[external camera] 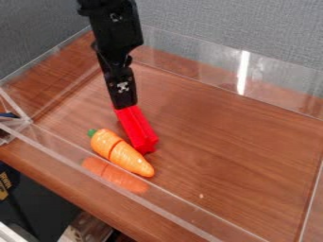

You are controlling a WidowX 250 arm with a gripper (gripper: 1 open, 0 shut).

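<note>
My black gripper (123, 95) hangs from the top of the view, its lower end just above the upper end of a red block (136, 129) that lies on the wooden surface. Whether the fingers are open or shut does not show clearly. An orange toy carrot (121, 153) with a green tip lies to the left of and below the red block.
Clear low walls surround the wooden floor (228, 151). The right half and the back left are empty. A dark area lies beyond the front left edge.
</note>
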